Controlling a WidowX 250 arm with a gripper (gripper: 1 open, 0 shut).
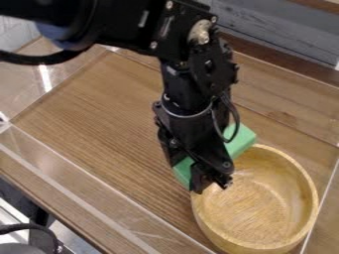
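Note:
My black gripper (199,169) hangs over the left edge of a round tan bowl (265,208) at the lower right of the camera view. It is shut on a green block (239,137), whose right part shows behind the fingers and a small part at their left. The rest of the block is hidden by the gripper, so whether it touches the bowl I cannot tell.
The wooden table (99,119) is bare across its left and middle. A grey wall runs along the back. The table's edge and some dark items lie at the lower left.

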